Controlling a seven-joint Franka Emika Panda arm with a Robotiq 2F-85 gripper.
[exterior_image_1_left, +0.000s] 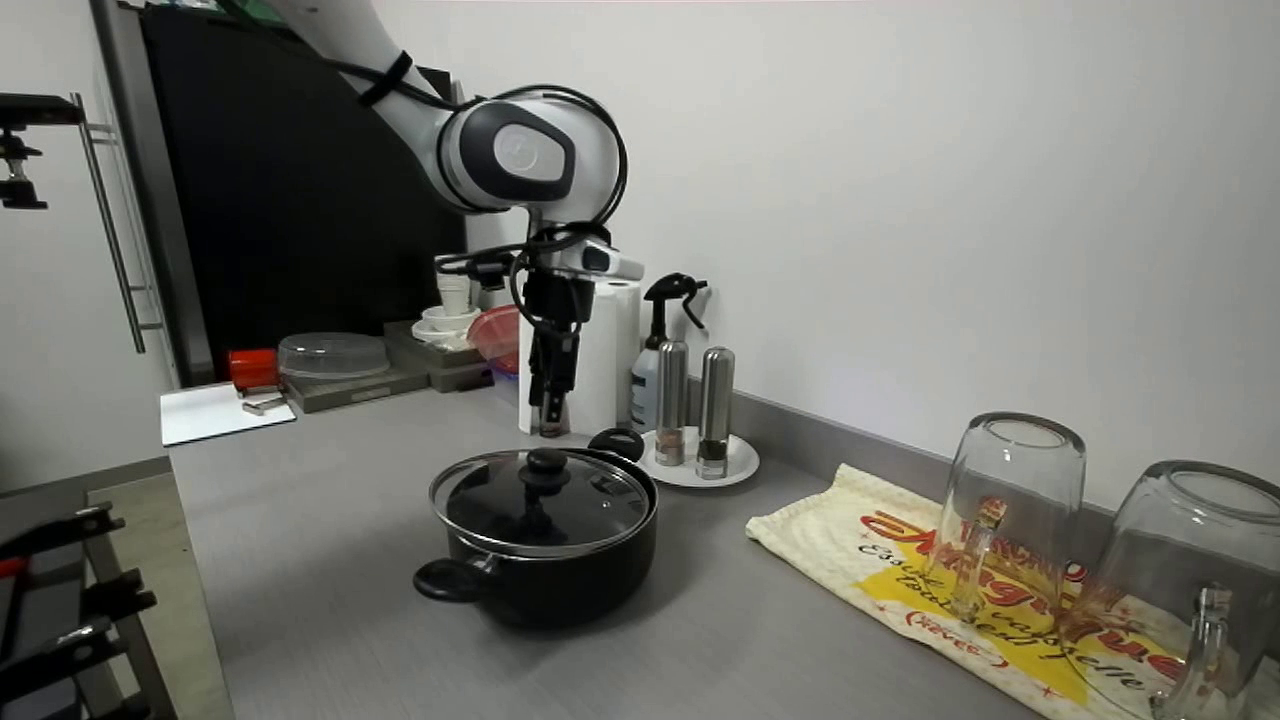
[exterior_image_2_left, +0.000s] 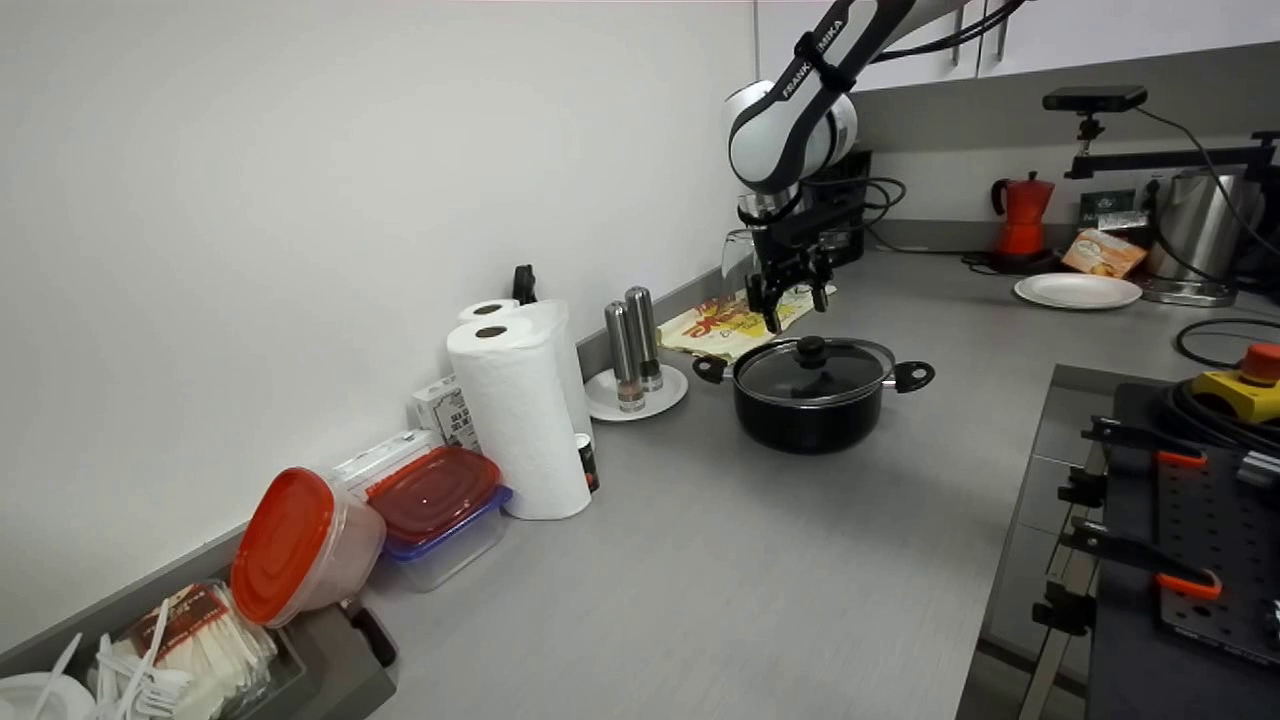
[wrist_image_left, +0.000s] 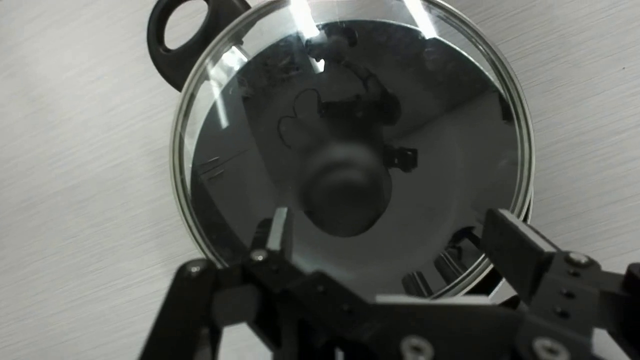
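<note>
A black pot (exterior_image_1_left: 564, 588) stands on the grey counter, covered by a glass lid (exterior_image_1_left: 480, 504) with a black knob (exterior_image_1_left: 546, 466). In exterior view 1 my gripper (exterior_image_1_left: 551, 414) hangs above and slightly behind the lid, pointing down. From exterior view 2 the gripper (exterior_image_2_left: 797, 310) appears above the pot (exterior_image_2_left: 806, 420), clear of the lid. Looking down in the wrist view, the blurred knob (wrist_image_left: 343, 189) lies ahead of the wide-open gripper. Its two fingers (wrist_image_left: 517, 252) are well apart, with nothing held between them.
Beside the pot, two steel grinders (exterior_image_1_left: 716, 408) stand on a white plate (exterior_image_1_left: 744, 462), near a spray bottle (exterior_image_1_left: 648, 384) and paper towel rolls (exterior_image_2_left: 522, 420). Glass mugs (exterior_image_1_left: 1014, 516) rest upside down on a printed cloth (exterior_image_1_left: 864, 540). The counter's near left side in exterior view 1 is clear.
</note>
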